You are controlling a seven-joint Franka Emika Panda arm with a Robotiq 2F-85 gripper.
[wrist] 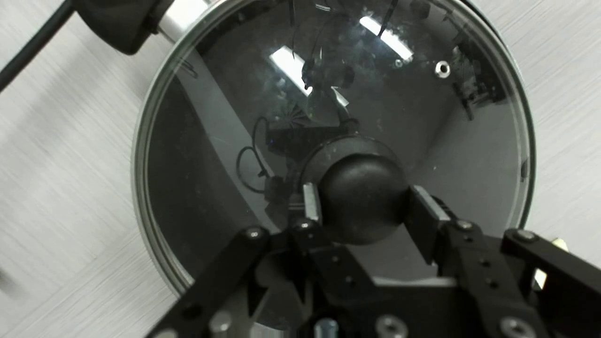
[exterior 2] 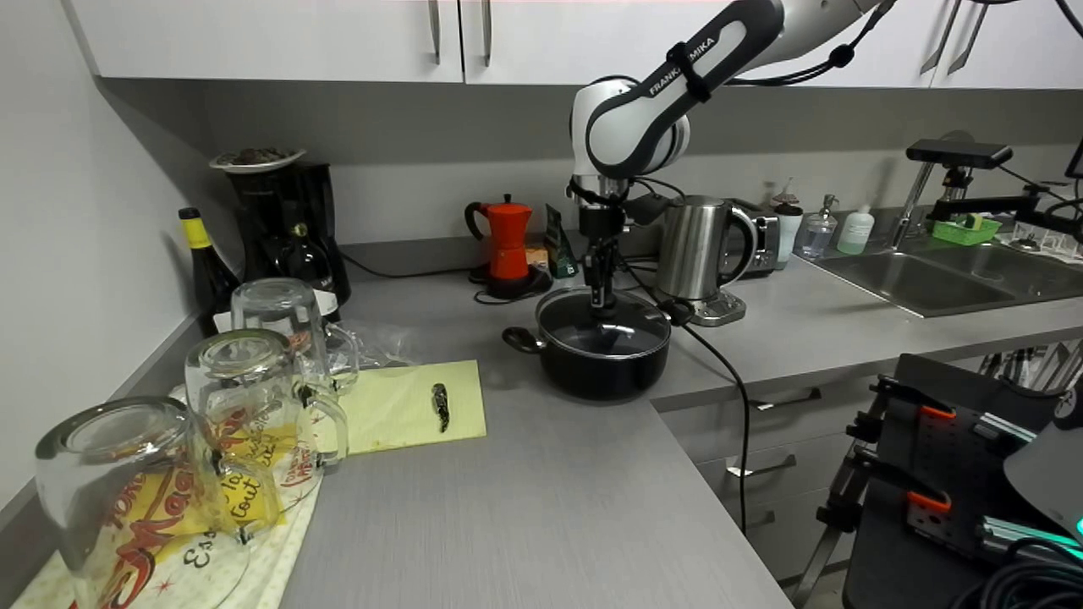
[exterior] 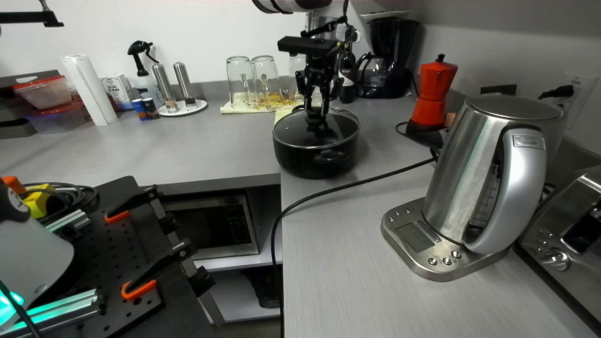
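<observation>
A black pot [exterior: 315, 160] stands at the counter's inner corner, and its glass lid [exterior: 294, 128] with a metal rim lies over the top. In the wrist view the round black lid knob [wrist: 363, 197] sits between my fingers. My gripper is shut on that knob, pointing straight down. From exterior view 2, the gripper [exterior 2: 603, 304] stands over the middle of the pot [exterior 2: 604, 375], with the lid [exterior 2: 640, 330] level or nearly so on the rim.
A steel kettle [exterior: 479, 169] and a red moka pot [exterior: 434, 93] stand to the right. Glass mugs [exterior 2: 254, 375] and a yellow cloth [exterior 2: 406, 406] occupy the other side. A black cable [exterior: 349, 185] runs past the pot. Bare counter [exterior 2: 487, 507] lies in front of the mugs.
</observation>
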